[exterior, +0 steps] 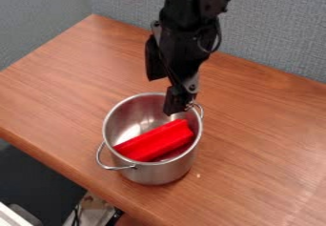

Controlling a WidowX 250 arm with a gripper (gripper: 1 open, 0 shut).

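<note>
A steel pot [158,171] with two handles stands near the front edge of the wooden table, and a red elongated object [152,140] lies inside it, slanted from lower left to upper right. My black gripper [177,100] hangs just above the pot's back right rim, over the red object's upper end but apart from it. The fingertips are dark and overlap in this view, so their spacing is hard to make out; nothing visible is held.
The wooden tabletop [260,142] is clear to the left, right and back. A grey partition [280,30] stands behind it. Beyond the front left edge is a dark gap with some clutter below.
</note>
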